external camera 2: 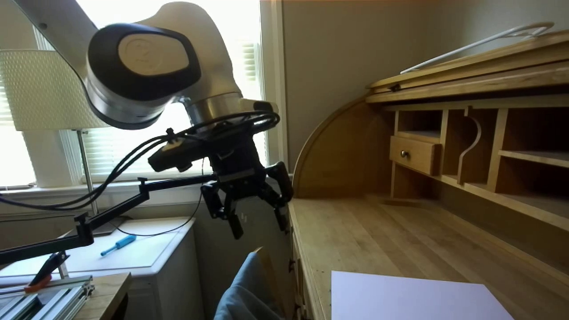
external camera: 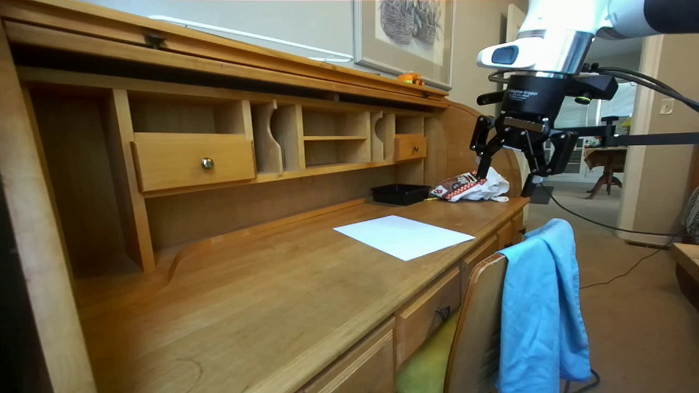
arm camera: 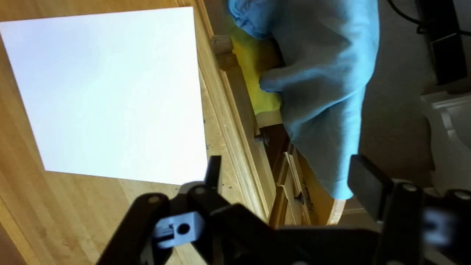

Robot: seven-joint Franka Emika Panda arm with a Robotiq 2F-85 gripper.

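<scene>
High beside the desk's front edge, my gripper (external camera: pixel 508 178) hangs pointing down, its fingers apart and nothing between them. In the second exterior view the same gripper (external camera 2: pixel 259 226) is over the floor side, left of the desktop. A light blue cloth (external camera: pixel 544 301) drapes over the back of a wooden chair. From the wrist, this cloth (arm camera: pixel 326 88) shows below, in the direction of the gap between the fingers. A blank white sheet (external camera: pixel 404 237) lies flat on the desktop, near its front edge.
On the desk's far end sit a black tray (external camera: pixel 401 194) and a crumpled red-and-white bag (external camera: pixel 475 186). Cubbyholes and a small drawer (external camera: pixel 410 147) line the back. The near desktop (external camera: pixel 262 308) is bare. A blue-handled tool (external camera 2: pixel 124 242) rests on a white cabinet.
</scene>
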